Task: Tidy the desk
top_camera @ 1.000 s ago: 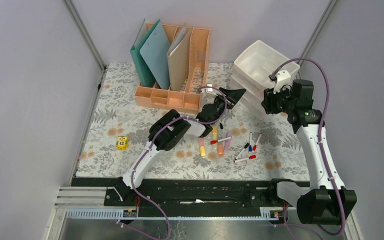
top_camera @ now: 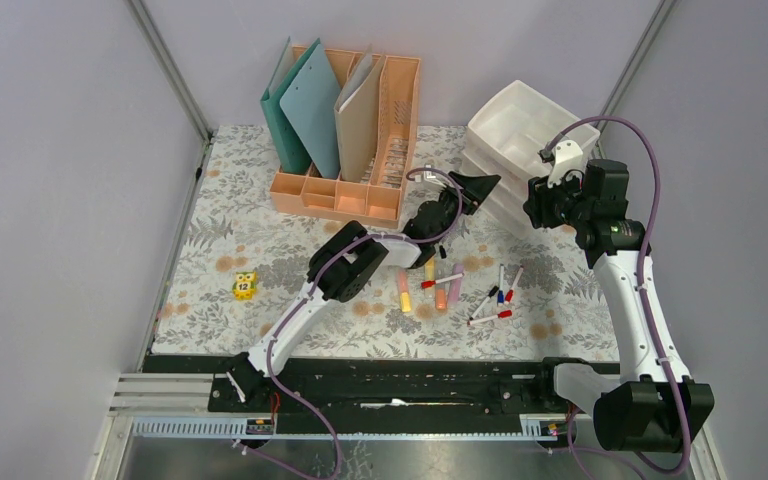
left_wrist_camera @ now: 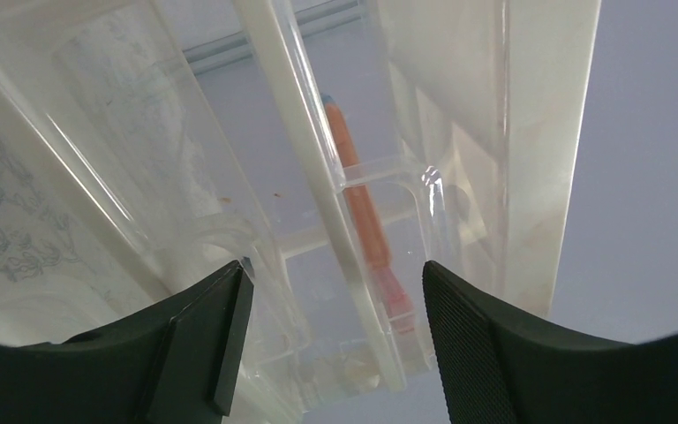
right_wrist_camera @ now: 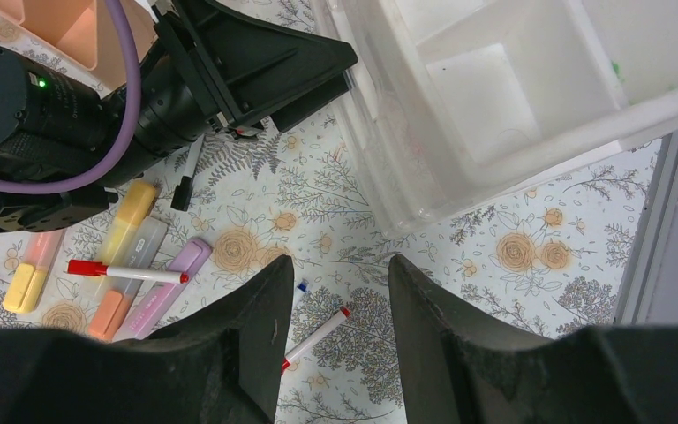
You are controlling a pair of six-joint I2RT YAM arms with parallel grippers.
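Note:
My left gripper [top_camera: 480,190] is open at the side of the white stacked drawer organizer [top_camera: 520,125]. In the left wrist view its fingertips frame clear plastic ledges [left_wrist_camera: 353,265], with nothing visibly held, and orange shapes show through them. My right gripper [top_camera: 538,205] hangs open over the desk at the organizer's right front, empty in the right wrist view. The peach file organizer [top_camera: 350,200] holds teal, blue and beige folders. Pastel highlighters [right_wrist_camera: 163,287] and several markers [right_wrist_camera: 315,339] lie loose on the patterned mat.
A yellow owl-shaped item [top_camera: 244,285] sits alone at the left. The left half of the mat [top_camera: 210,230] is mostly clear. Walls and rails bound the desk at the back and sides.
My left arm has moved slightly right toward the white organizer over the last second. The right arm and the objects look unchanged.

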